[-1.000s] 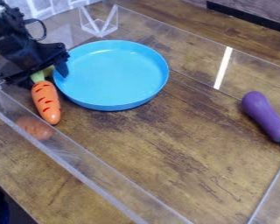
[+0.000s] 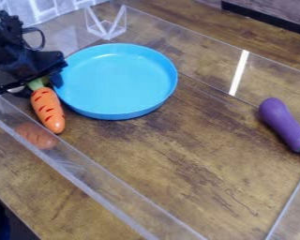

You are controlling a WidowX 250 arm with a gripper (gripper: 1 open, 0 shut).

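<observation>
An orange toy carrot (image 2: 49, 112) lies on the wooden table at the left, its green top pointing up toward my black gripper (image 2: 35, 77). The gripper is low at the left edge, over or at the carrot's green top and against the rim of a blue plate (image 2: 115, 82); whether its fingers hold anything is hard to tell. The plate sits just right of the carrot.
A purple toy eggplant (image 2: 283, 126) lies at the right. A clear stand (image 2: 105, 26) stands at the back, and transparent walls border the area. The middle and front of the table are clear.
My gripper has shifted slightly left, and the blue plate has moved slightly left with it. The carrot looks nearly unchanged.
</observation>
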